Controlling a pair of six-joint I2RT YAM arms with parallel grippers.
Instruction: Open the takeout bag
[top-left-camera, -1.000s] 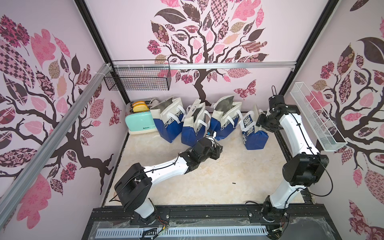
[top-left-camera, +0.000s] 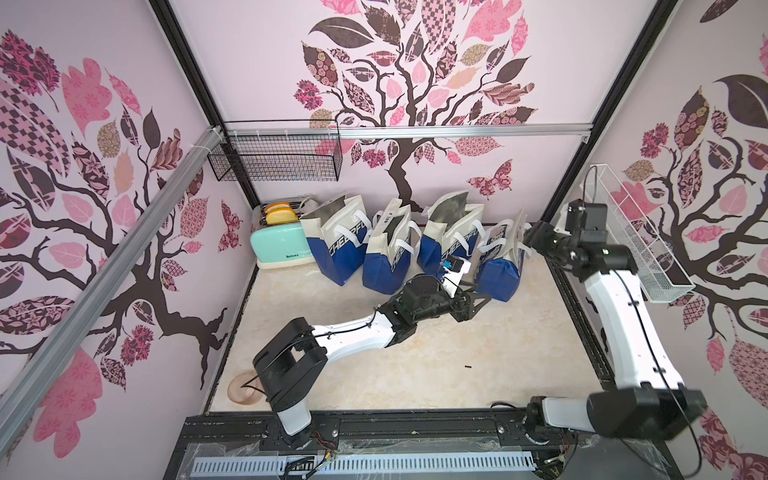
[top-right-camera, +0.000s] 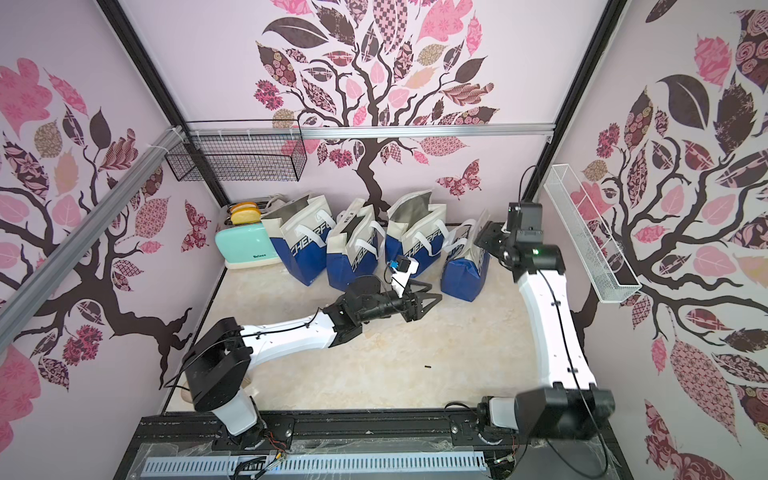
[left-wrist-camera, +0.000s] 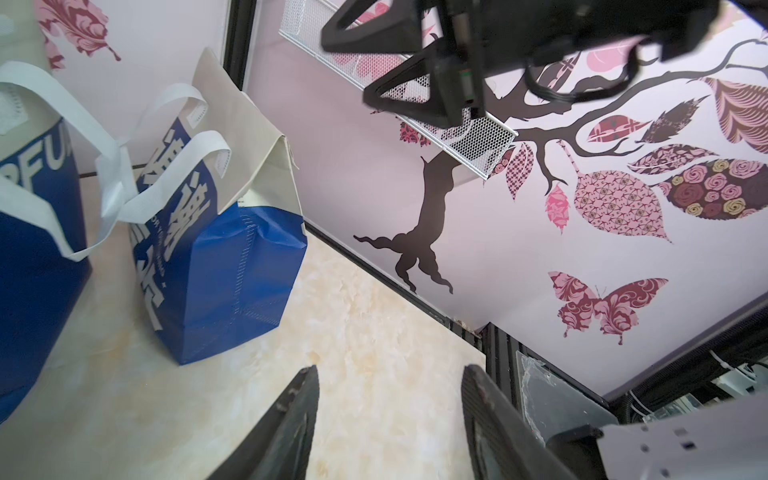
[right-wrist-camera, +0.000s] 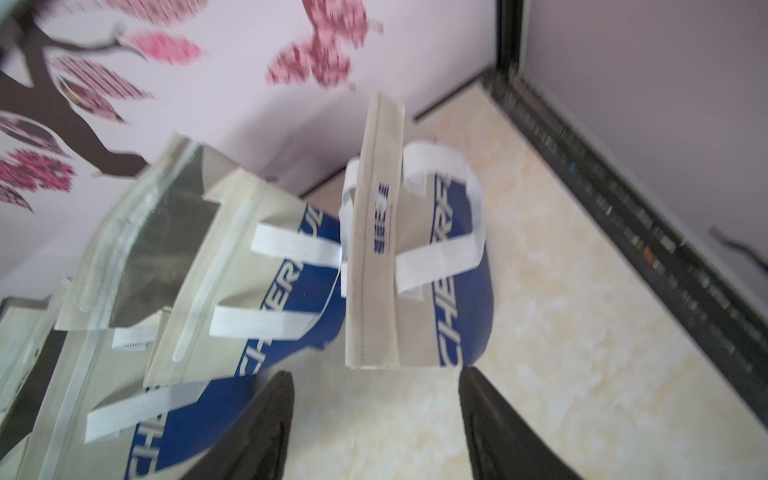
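The rightmost blue-and-white takeout bag (top-left-camera: 500, 272) stands on the table, also seen in the left wrist view (left-wrist-camera: 232, 264), its pale top flap upright and white handles at its side. My left gripper (top-left-camera: 476, 302) is open and empty, low in front of that bag. My right gripper (top-left-camera: 540, 236) hangs above and to the right of the bag; in the right wrist view its fingers (right-wrist-camera: 264, 424) stand apart with nothing held, and the bags lie below, slightly blurred.
Three other bags (top-left-camera: 336, 248) stand in a row along the back, beside a mint toaster (top-left-camera: 276, 244). A white wire basket (top-left-camera: 656, 264) hangs on the right wall. The front half of the table (top-left-camera: 416, 368) is largely clear.
My left gripper has moved forward and right toward the rightmost bag. My right arm has swung outward and its gripper sits farther right. The rightmost bag has turned somewhat.
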